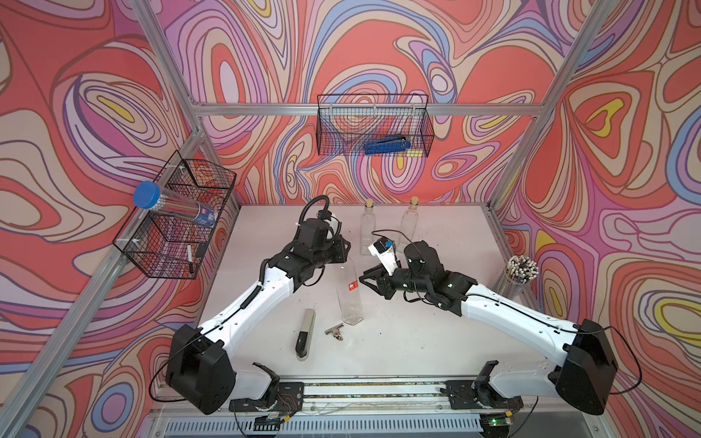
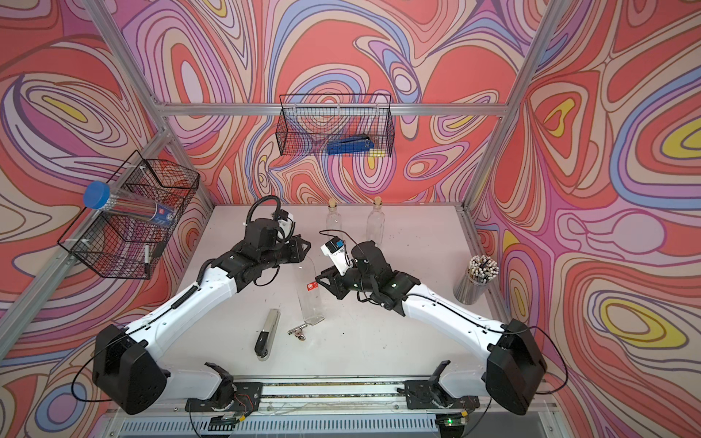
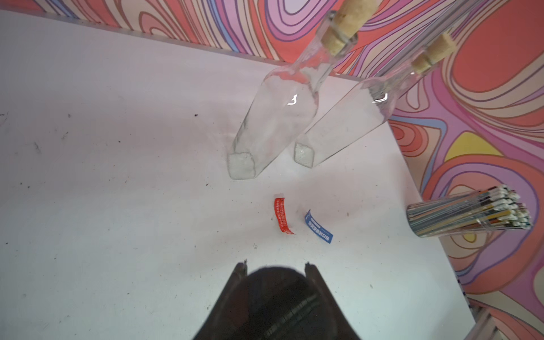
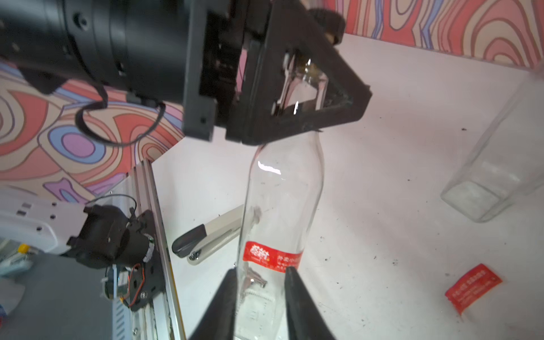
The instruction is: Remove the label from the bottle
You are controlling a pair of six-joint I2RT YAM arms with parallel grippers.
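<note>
A clear bottle (image 4: 283, 187) with a red label (image 4: 272, 256) hangs slightly tilted from my left gripper (image 1: 343, 250), which is shut on its neck. Its base (image 1: 352, 319) shows low down in the top left view. At the bottle's right side, close to the red label (image 2: 312, 286), is my right gripper (image 1: 366, 279). In the right wrist view its two blurred fingers (image 4: 291, 286) stand apart, with the lower bottle appearing between them. Whether either finger touches the label cannot be told. The left wrist view shows the held bottle's dark top between the fingers.
Two corked bottles (image 3: 277, 113) stand at the back. A red label (image 3: 281, 216) and a blue label (image 3: 319, 226) lie loose on the table. A stapler (image 1: 305, 335) and a small metal tool (image 1: 335, 330) lie at the front; a cup of sticks (image 2: 474, 281) stands right.
</note>
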